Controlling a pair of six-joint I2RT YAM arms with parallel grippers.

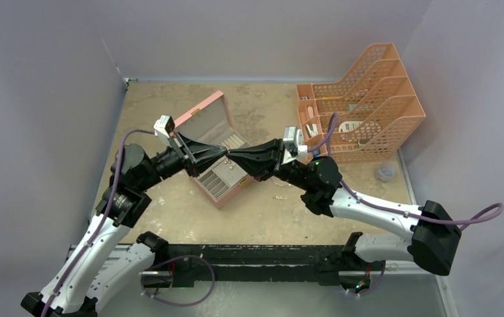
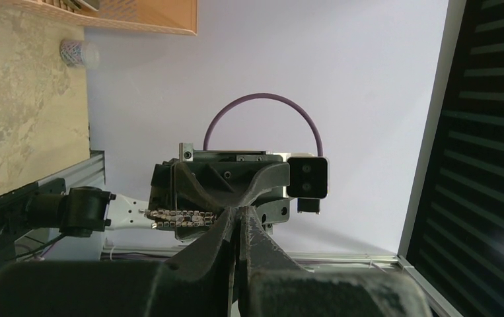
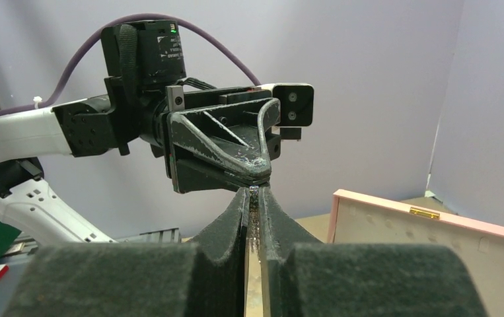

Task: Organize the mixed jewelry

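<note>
My left gripper [image 1: 222, 149] and right gripper [image 1: 231, 152] meet tip to tip above the open pink jewellery box [image 1: 198, 119], both shut. A silver chain bracelet [image 2: 180, 218] is at the meeting tips: sideways in the left wrist view, hanging in the right wrist view [image 3: 253, 218]. Which fingers grip it is hard to tell. The box's compartments are partly hidden under the grippers. A few small jewellery pieces [image 1: 280, 197] lie on the table to the right of the box.
An orange organizer [image 1: 374, 132] stands at the back right, with a small clear cup [image 1: 385, 172] in front of it. The front of the table [image 1: 236, 228] is clear.
</note>
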